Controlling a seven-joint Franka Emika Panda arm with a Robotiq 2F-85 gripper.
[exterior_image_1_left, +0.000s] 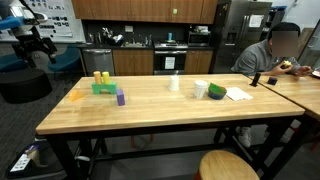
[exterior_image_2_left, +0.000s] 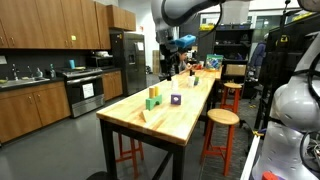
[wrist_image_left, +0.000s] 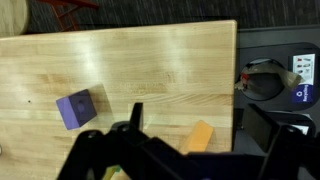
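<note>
High above the near end of the wooden table (exterior_image_1_left: 150, 118), my gripper faces down with its dark fingers (wrist_image_left: 136, 118) wide apart and nothing held between them. In the first exterior view the gripper (exterior_image_1_left: 46, 47) hangs at the upper left, clear of everything. A purple block (wrist_image_left: 76, 109) lies left of the fingers in the wrist view. An orange piece (wrist_image_left: 198, 137) shows below the gap. The green block (exterior_image_1_left: 104, 87) with yellow pieces (exterior_image_1_left: 97, 77) on it stands near the purple block (exterior_image_1_left: 120, 97).
Farther along the table are a white container (exterior_image_1_left: 174, 83), a white cup (exterior_image_1_left: 201, 89), a green bowl (exterior_image_1_left: 217, 90) and a white sheet (exterior_image_1_left: 237, 94). A person (exterior_image_1_left: 270, 55) sits behind the far end. The table's middle is largely bare.
</note>
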